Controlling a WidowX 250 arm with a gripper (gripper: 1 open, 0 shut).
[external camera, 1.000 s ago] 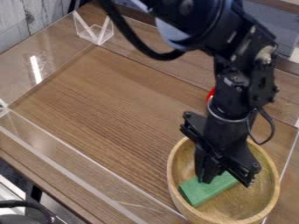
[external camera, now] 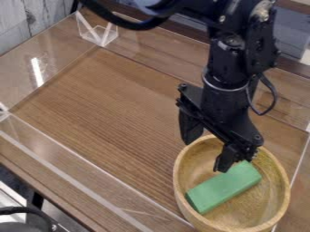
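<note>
My black gripper (external camera: 208, 136) hangs open over a round tan bowl (external camera: 189, 161) at the lower right, its fingers at the bowl's back rim, nothing seen between them. Inside the bowl lies a flat green block (external camera: 220, 191), tilted diagonally and clear of the fingers.
A wooden table (external camera: 91, 118) fills the scene, with wide free room to the left. A clear wire-like holder (external camera: 94, 27) sits at the far top left. A dark object shows at the bottom left edge.
The gripper has risen from low inside the bowl, over the green block, up and back toward the far rim. The block stays in the bowl.
</note>
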